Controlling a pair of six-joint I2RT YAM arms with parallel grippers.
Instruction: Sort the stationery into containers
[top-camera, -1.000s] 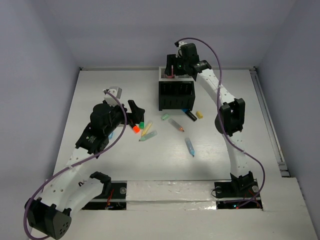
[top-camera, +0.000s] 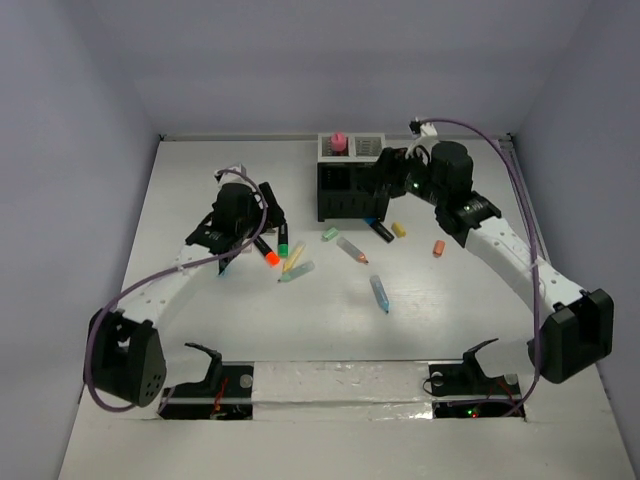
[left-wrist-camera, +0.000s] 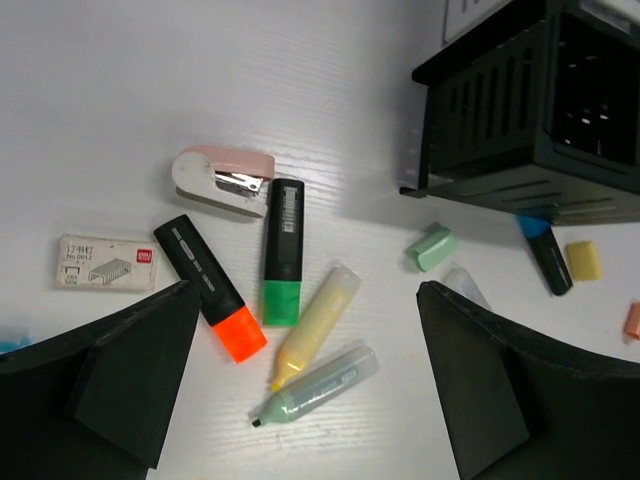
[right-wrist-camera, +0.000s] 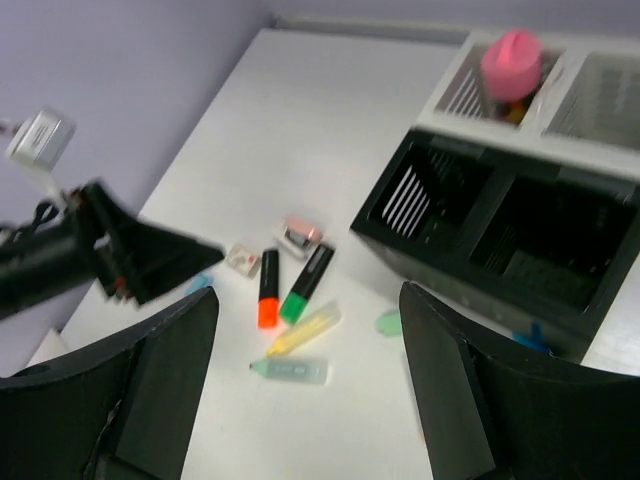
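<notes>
My left gripper hangs open over a pink stapler (left-wrist-camera: 221, 178), a staple box (left-wrist-camera: 105, 262), orange-capped (left-wrist-camera: 195, 270) and green-capped (left-wrist-camera: 283, 240) markers, a yellow marker (left-wrist-camera: 315, 325) and a teal one (left-wrist-camera: 316, 389). My right gripper (top-camera: 385, 172) is open, empty, beside the organizer (top-camera: 345, 205); a pink item (right-wrist-camera: 511, 70) is in its back left compartment. Right of centre lie a green eraser (left-wrist-camera: 432, 248), a dark blue-capped marker (top-camera: 381, 230), yellow (top-camera: 399, 229) and orange (top-camera: 438, 248) blocks, and two pale markers (top-camera: 352, 251) (top-camera: 380, 293).
The organizer's front compartments look mostly empty. The front middle of the white table (top-camera: 320, 330) is largely clear. Walls (top-camera: 70, 200) bound both sides.
My right gripper has moved right and down off the organizer's top, leaving the pink item in view there. My left arm has shifted, its wrist sinking toward the back of the table.
</notes>
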